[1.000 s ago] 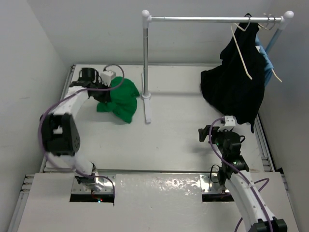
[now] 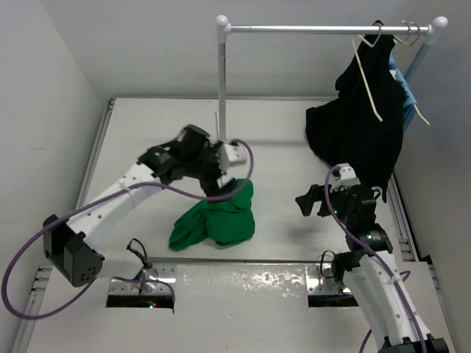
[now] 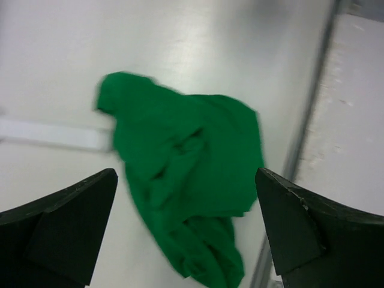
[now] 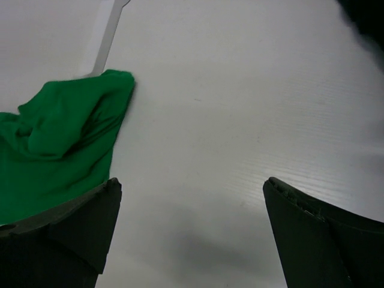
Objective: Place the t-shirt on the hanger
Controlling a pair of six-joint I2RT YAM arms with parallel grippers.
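Observation:
A green t-shirt (image 2: 217, 220) lies crumpled on the white table, left of centre and close to its front edge. Above it hovers my left gripper (image 2: 224, 185), blurred in the top view; the left wrist view has its fingers (image 3: 66, 234) wide apart, with the shirt (image 3: 192, 162) below and nothing held. To the right of the shirt, my right gripper (image 2: 307, 204) stands parted over bare table, its fingers (image 4: 66, 240) empty. A pale hanger (image 2: 366, 77) hangs from the rail at the right, with more hanger hooks (image 2: 412, 31) beside it.
The clothes rack's rail (image 2: 324, 29) spans the back, its left post (image 2: 222, 88) standing behind the shirt. A black garment (image 2: 360, 110) and a light blue one (image 2: 406, 95) hang at the right. Mid-table is clear.
The shirt went from the back left, up with my left gripper, to the front centre, where it lies released. My left arm swung right. The right gripper shifted slightly.

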